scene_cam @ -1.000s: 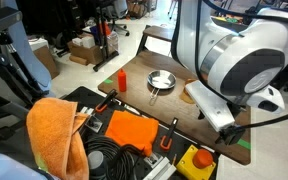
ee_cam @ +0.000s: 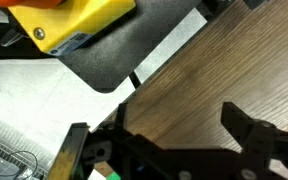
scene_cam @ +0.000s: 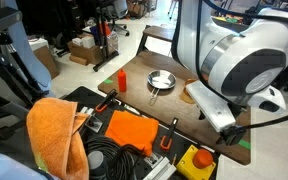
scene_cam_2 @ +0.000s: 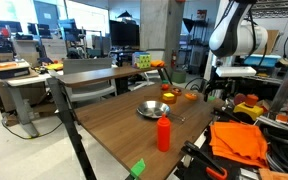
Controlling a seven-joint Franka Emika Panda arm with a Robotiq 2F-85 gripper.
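My gripper stands open above the wooden table [ee_cam: 189, 85], its two dark fingers wide apart and only bare wood showing between them. In the second exterior view the arm reaches in from the right, and the gripper [scene_cam_2: 223, 92] is small and dark there. A metal pan [scene_cam: 161, 80] with a handle sits on the table, well away from the gripper. Near one table edge a red bottle [scene_cam_2: 163, 133] stands upright. Several small orange and yellow things [scene_cam_2: 169, 97] lie beyond the pan; their details are too small to tell.
A yellow box with a red button [scene_cam: 196, 162] sits at the table's near edge; its yellow body [ee_cam: 84, 20] fills the wrist view's upper left. An orange cloth [scene_cam: 132, 130] and black cables [scene_cam: 102, 150] lie beside the table. Much of the tabletop is clear.
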